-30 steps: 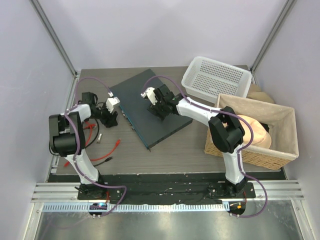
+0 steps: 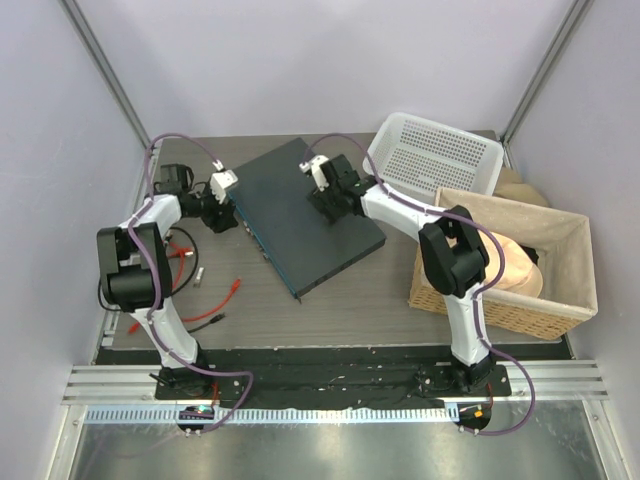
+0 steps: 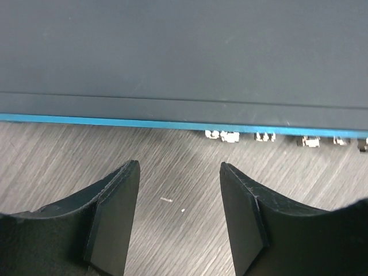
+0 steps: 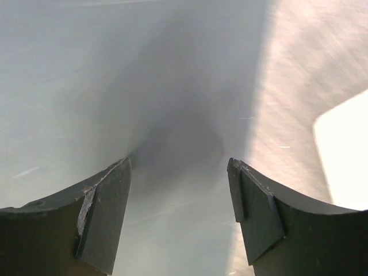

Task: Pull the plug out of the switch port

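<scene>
The dark switch (image 2: pixel 300 250) lies angled on the table. Its blue-edged side, with small white connector pieces (image 3: pixel 229 136) along it, runs across the left wrist view. My left gripper stands open facing that side, nothing between its fingers. My right gripper is open over the switch's top near its far right part, empty; that view is blurred. I cannot tell a plug in any port.
Red and black cables (image 2: pixel 225 300) and a small pale piece (image 2: pixel 198 276) lie left of the switch. A white plastic basket (image 2: pixel 435 150) stands behind right, a wicker basket (image 2: pixel 500 315) at right.
My right gripper has moved up and to the right over the switch. The left gripper has shifted slightly upward in the top view.
</scene>
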